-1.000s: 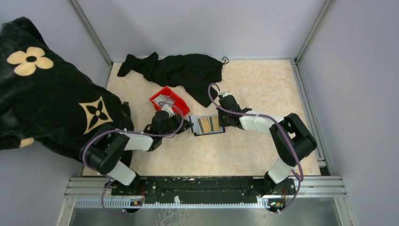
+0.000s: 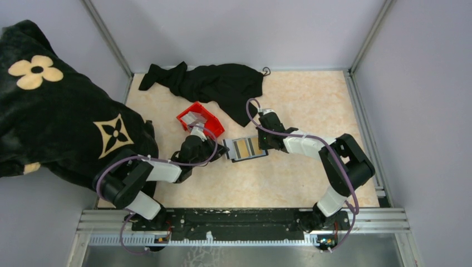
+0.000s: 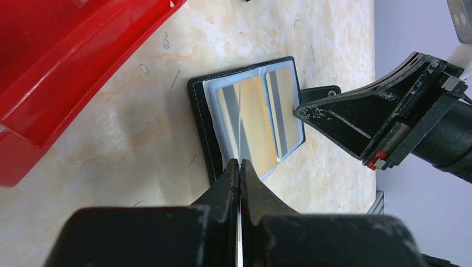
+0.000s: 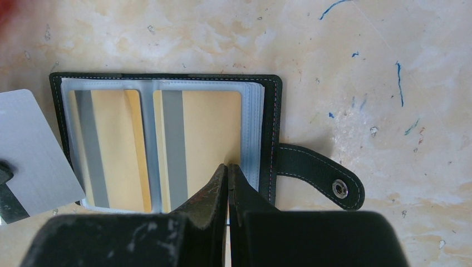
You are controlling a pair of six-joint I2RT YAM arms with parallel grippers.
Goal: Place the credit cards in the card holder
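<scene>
The open card holder (image 2: 247, 154) lies at the table's middle, tan-and-grey cards (image 4: 114, 150) in its clear sleeves (image 4: 251, 133). My left gripper is shut at the holder's near side on a thin card, seen edge-on in the left wrist view and as a silver card (image 4: 30, 144) at the left of the right wrist view. My right gripper is shut over the holder's right sleeve, touching or close to it, with no card visible between its fingers.
A red box (image 2: 214, 125) with pale contents sits behind my left gripper. Black cloth (image 2: 222, 83) lies at the back, and a large black cushion (image 2: 67, 111) fills the left. The table's right and front are clear.
My left gripper has shifted very slightly; the holder appears slightly moved. The right arm looks unchanged.
</scene>
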